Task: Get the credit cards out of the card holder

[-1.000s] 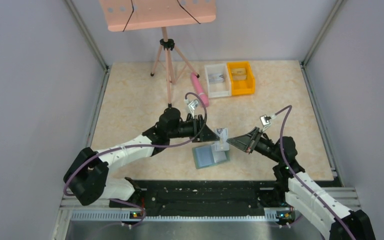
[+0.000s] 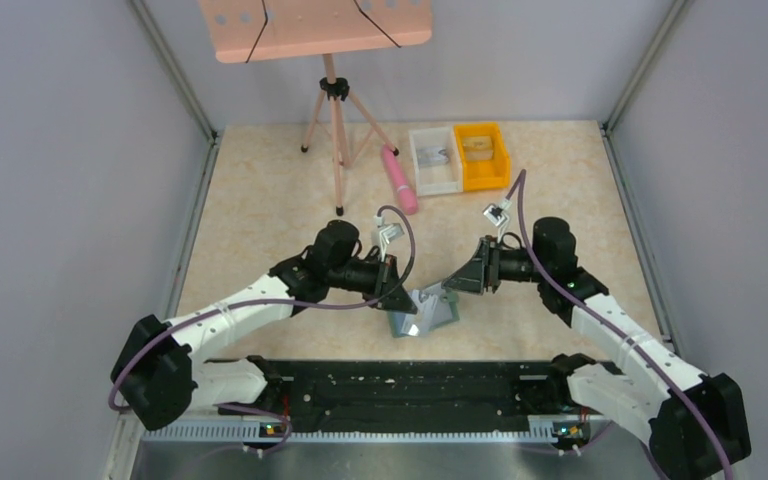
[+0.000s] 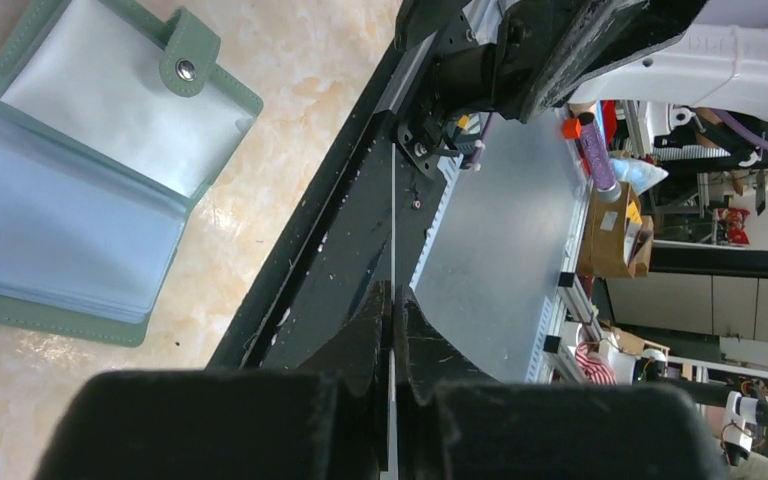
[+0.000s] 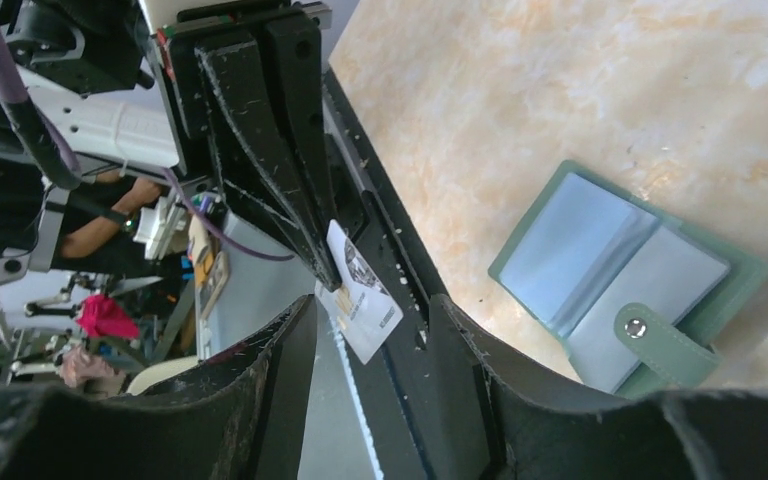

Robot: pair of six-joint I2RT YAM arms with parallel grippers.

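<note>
The green card holder (image 2: 447, 314) lies open on the table below both grippers. In the left wrist view its clear sleeves and snap strap (image 3: 188, 60) show. My left gripper is shut on a thin card, seen edge-on as a pale line. The right wrist view shows this white printed card (image 4: 368, 305) hanging tilted from the left fingertips (image 4: 327, 270). My right gripper stands open, its fingers to either side of the card in that view; whether the card is actually between them, I cannot tell. From above, the right fingertips (image 2: 448, 287) are near the card's edge.
At the back stand a white bin (image 2: 438, 185) and a yellow bin (image 2: 500, 165), each with something inside. A pink cylinder (image 2: 398, 180) lies beside them, near a pink tripod stand (image 2: 336, 130). The table's left and right areas are clear.
The left gripper has swung toward the table's front, carrying the card with it and tilting it. The right arm has moved back, its gripper turning to point more leftward.
</note>
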